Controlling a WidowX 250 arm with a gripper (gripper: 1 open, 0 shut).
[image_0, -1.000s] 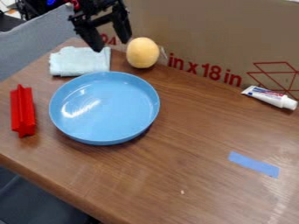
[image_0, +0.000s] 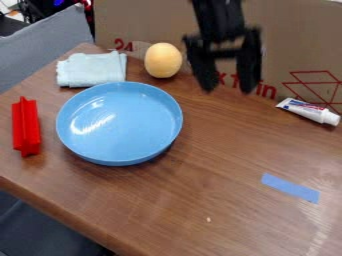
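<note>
My dark gripper (image_0: 226, 62) hangs blurred over the back of the table, open, just right of a pale yellow round object (image_0: 163, 60). A folded light cloth (image_0: 90, 69) lies at the back left, behind a blue plate (image_0: 118, 125). A red object (image_0: 26, 127) lies left of the plate. A white toothpaste tube (image_0: 309, 111) lies at the right.
A cardboard box (image_0: 301, 50) stands along the back. A strip of blue tape (image_0: 290, 188) is on the wooden table (image_0: 201, 205). The table's middle right and front are clear; its left edge borders a grey area.
My gripper has moved right and down, from above the cloth to right of the yellow object. The things on the table are unchanged.
</note>
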